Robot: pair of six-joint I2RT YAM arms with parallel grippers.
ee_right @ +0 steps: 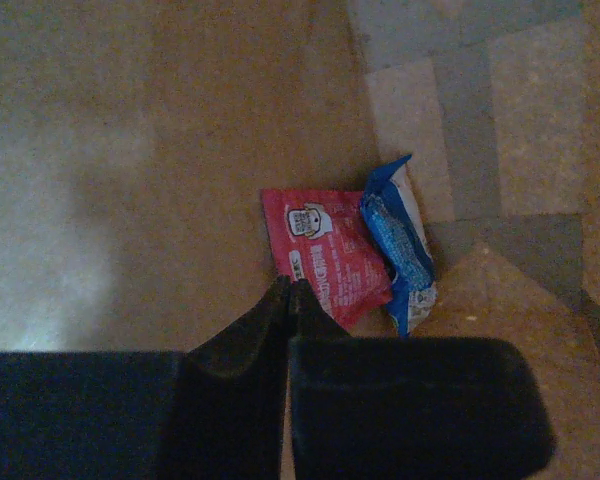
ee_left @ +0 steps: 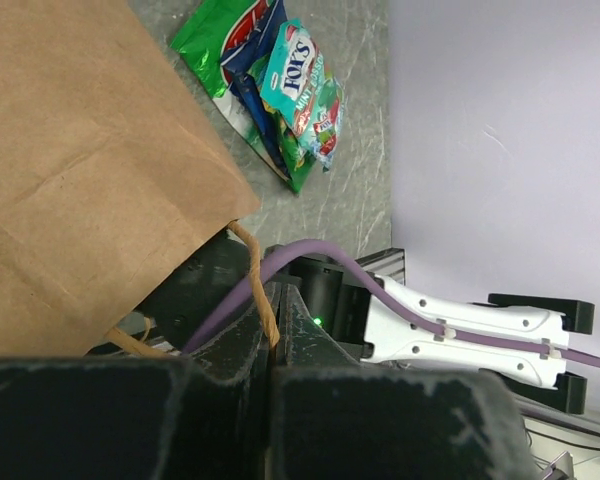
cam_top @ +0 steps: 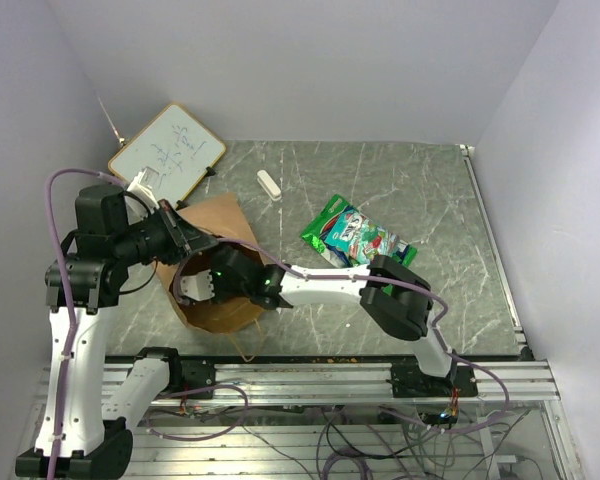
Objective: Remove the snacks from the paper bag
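The brown paper bag point(cam_top: 223, 215) lies on its side with its mouth toward the table's front. My left gripper is shut on the bag's twisted paper handle point(ee_left: 255, 270). Inside the bag, a red snack packet point(ee_right: 325, 240) rests flat beside a blue packet point(ee_right: 398, 240) in the right wrist view. My right gripper is shut there with nothing between its fingers; its closed tips overlap the red packet's lower edge in that view, and the packet is outside them. In the top view the right arm reaches into the bag, hiding its gripper.
Right of the bag, several snack packets point(cam_top: 365, 238) lie piled on the grey marbled table point(cam_top: 420, 180). A whiteboard point(cam_top: 170, 150) stands back left, with a white eraser point(cam_top: 269, 184) nearby. The table's back right is clear.
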